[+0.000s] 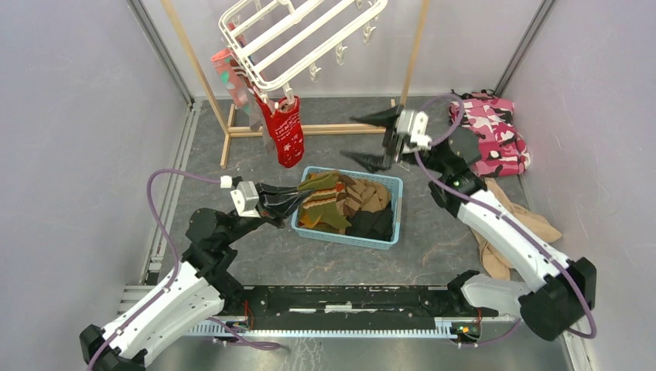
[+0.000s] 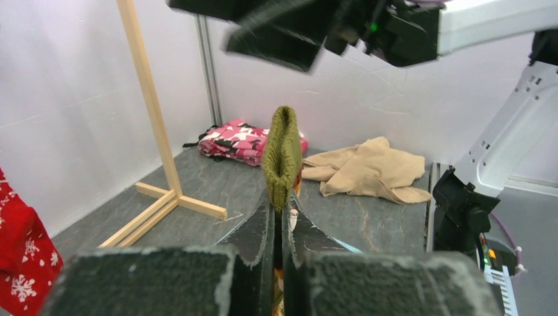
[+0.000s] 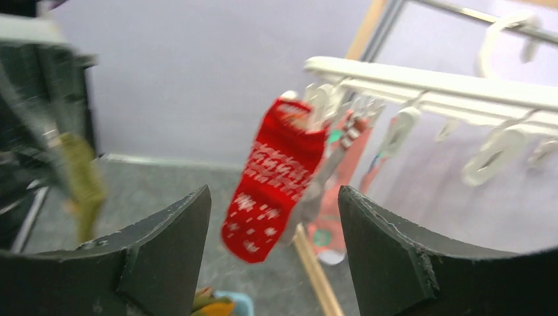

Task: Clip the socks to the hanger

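My left gripper [image 1: 302, 198] is shut on an olive knit sock [image 2: 281, 158], which stands up from the fingertips in the left wrist view and hangs over the blue basket [image 1: 396, 220] of socks. My right gripper [image 1: 357, 139] is open and empty, raised above and right of the basket. The white hanger [image 1: 302, 39] holds clipped socks at its left end, among them a red snowflake sock [image 1: 285, 131] and a pink one [image 1: 224, 69]; its other visible clips [image 3: 490, 158] are empty.
A wooden stand [image 1: 340, 129] supports the hanger area. A pink camouflage bag [image 1: 489, 135] and a beige cloth [image 1: 503, 216] lie at the right. Grey floor is clear left of the basket.
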